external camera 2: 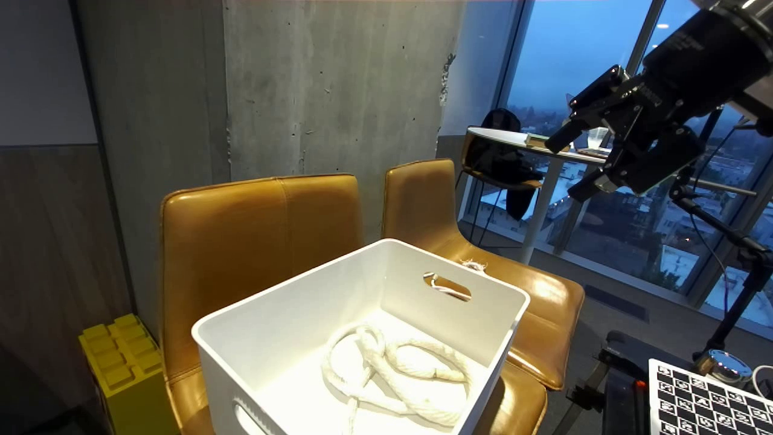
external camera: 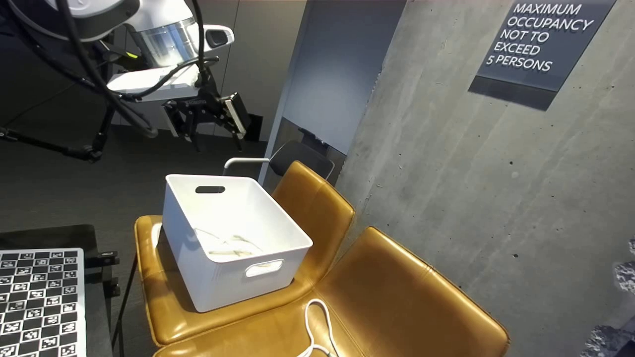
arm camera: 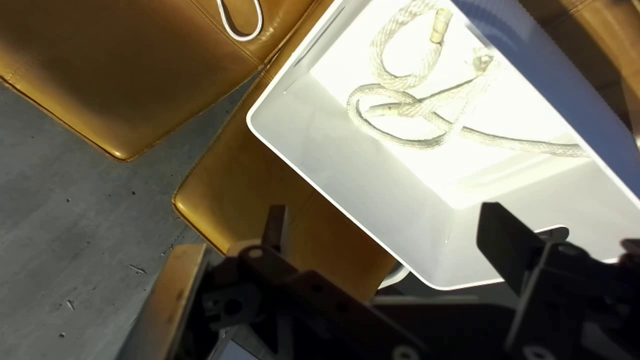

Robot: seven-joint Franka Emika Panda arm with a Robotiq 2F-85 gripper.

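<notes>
A white bin (external camera: 250,291) stands on a tan chair, and its open top faces up. Coiled pale rope (external camera 2: 380,370) lies on the bin's floor; the wrist view shows the rope (arm camera: 420,108) in loops with taped ends. My gripper (external camera: 215,143) hangs in the air behind and above the bin, its fingers wide apart and empty. In the second exterior view the gripper (external camera 2: 563,168) is at the upper right, clear of the bin. A white cord (external camera: 317,327) rests on the neighbouring chair, outside the bin.
Two tan chairs (external camera: 411,291) stand side by side against a concrete wall (external camera: 452,154). A checkered board (external camera: 41,303) lies on a dark stand at the left. A yellow block-shaped box (external camera 2: 130,370) sits on the floor beside the chairs.
</notes>
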